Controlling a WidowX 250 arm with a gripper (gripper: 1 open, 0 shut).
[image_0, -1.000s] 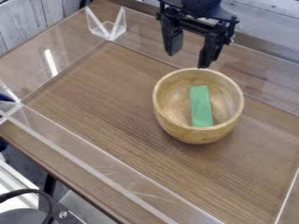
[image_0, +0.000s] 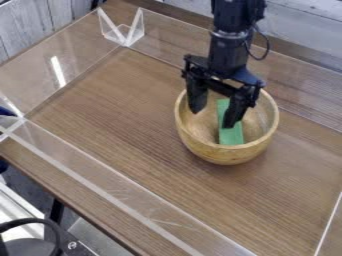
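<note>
My black gripper (image_0: 219, 98) reaches down over a round, light wooden bowl (image_0: 205, 150) right of the middle of the view, its two fingers spread apart at the bowl's inside. A green object (image_0: 230, 134) stands or lies in the bowl, just below the right finger, which partly overlaps its top end. I cannot tell whether the gripper touches it.
The wooden tabletop (image_0: 107, 140) is mostly clear. A small white or clear object (image_0: 123, 28) sits at the back left. Dark cables or parts lie at the lower left edge.
The gripper has come down and toward the front, from above and behind the bowl to inside its rim over the green object. The bowl looks unmoved.
</note>
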